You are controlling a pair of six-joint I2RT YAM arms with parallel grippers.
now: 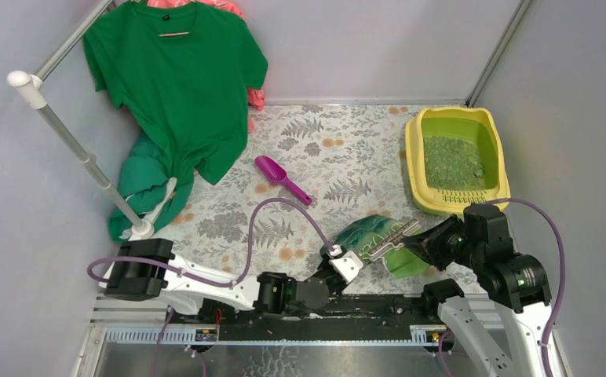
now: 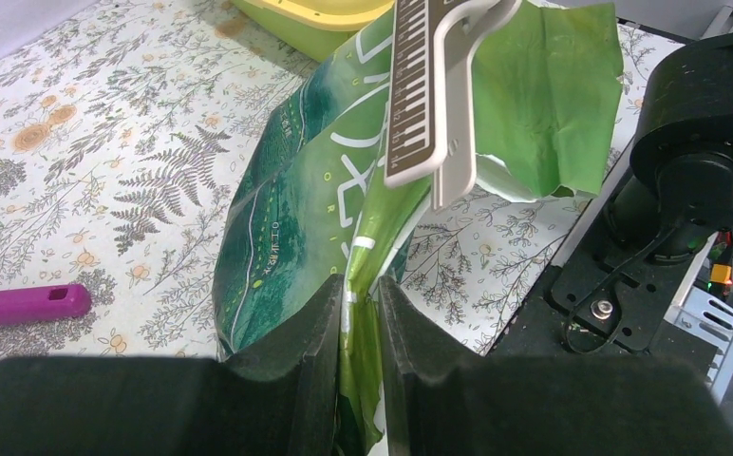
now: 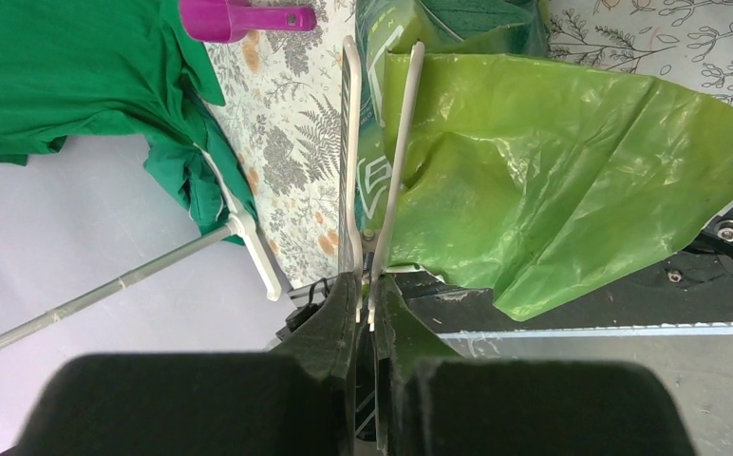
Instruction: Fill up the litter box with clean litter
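A green litter bag point(image 2: 291, 228) lies at the front of the patterned floor, its gathered edge pinched by my left gripper. My right gripper is closed around the handle end of a bag clip point(image 2: 418, 90). In the right wrist view the clip's two long jaws stand apart, beside the bag's lime-green flap point(image 3: 572, 180). Whether any of the bag is between them I cannot tell. The yellow litter box point(image 1: 415, 169) stands at the back right with green litter point(image 1: 450, 161) in it.
A purple scoop point(image 1: 271, 168) lies on the middle of the floor. At the left, a green shirt point(image 1: 182, 78) hangs beside a white rail point(image 1: 72, 141). Patterned floor between scoop and box is clear.
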